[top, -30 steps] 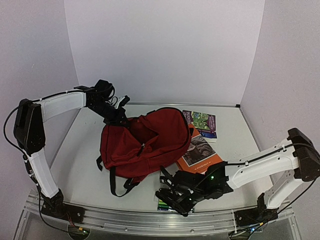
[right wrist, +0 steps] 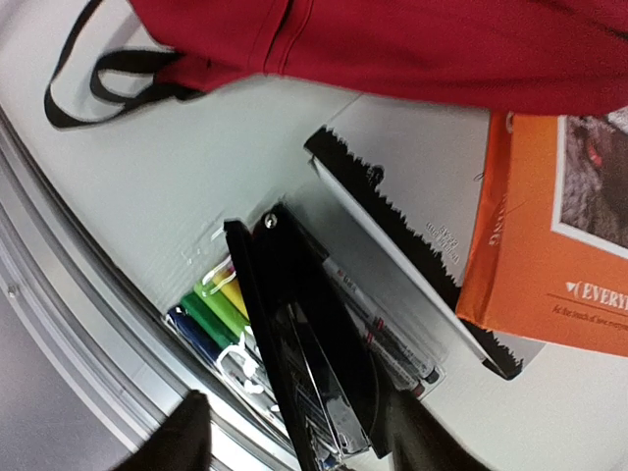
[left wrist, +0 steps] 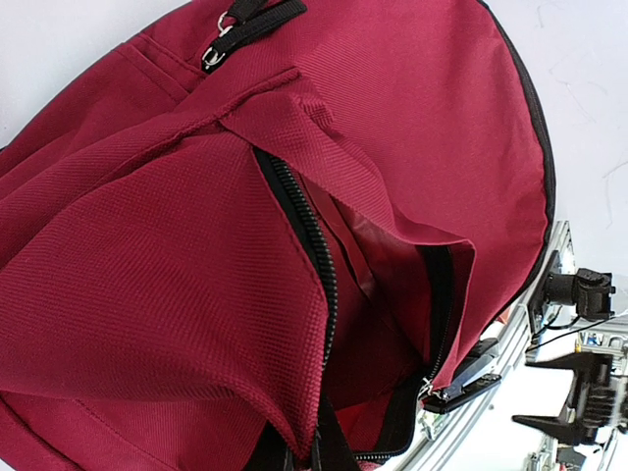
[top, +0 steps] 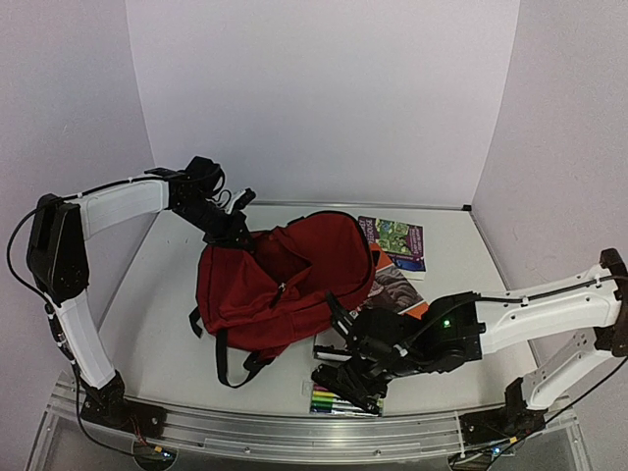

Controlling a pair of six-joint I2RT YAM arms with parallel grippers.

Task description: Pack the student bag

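The red backpack (top: 294, 285) lies open in the table's middle. My left gripper is shut on the fabric at the edge of its zipped opening. My right gripper stands open above a black stapler, which lies on clear packs of coloured markers (right wrist: 216, 314) and pens (right wrist: 412, 363) near the front rail. An orange book (right wrist: 540, 255) lies on a black-spined notebook (right wrist: 422, 245) beside the bag. A purple-green book (top: 392, 240) lies behind them.
Walls surround the table (top: 147, 314) at back and sides. The metal rail (top: 245, 426) runs along the front. Bare table shows at left and back right; black straps trail from the bag.
The right arm has shifted, rising since the top view from one second ago. The left arm and bag appear unchanged.
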